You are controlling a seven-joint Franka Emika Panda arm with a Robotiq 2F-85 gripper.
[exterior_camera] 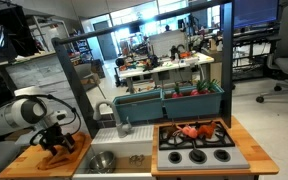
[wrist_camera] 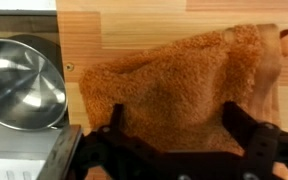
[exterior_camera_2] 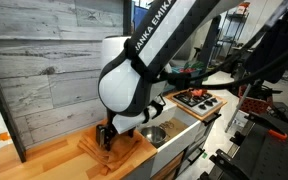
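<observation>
An orange-brown towel [wrist_camera: 184, 85] lies crumpled on the wooden counter, filling much of the wrist view. My gripper is directly over it with the fingers wide apart; its dark fingers [wrist_camera: 240, 122] show at the lower edge of the towel. From the side, the gripper [exterior_camera_2: 108, 132] is low at the towel [exterior_camera_2: 132, 154], and whether the fingertips touch the cloth cannot be told. In exterior view 1 the arm partly hides the towel [exterior_camera: 67, 155].
Right beside the towel, a metal bowl [wrist_camera: 24, 85] sits in the sink [exterior_camera: 134, 161]. A faucet [exterior_camera: 118, 120] rises behind the sink. Farther right is a stove [exterior_camera: 197, 155] with red items on top. Bare wood [exterior_camera_2: 69, 160] shows left of the towel.
</observation>
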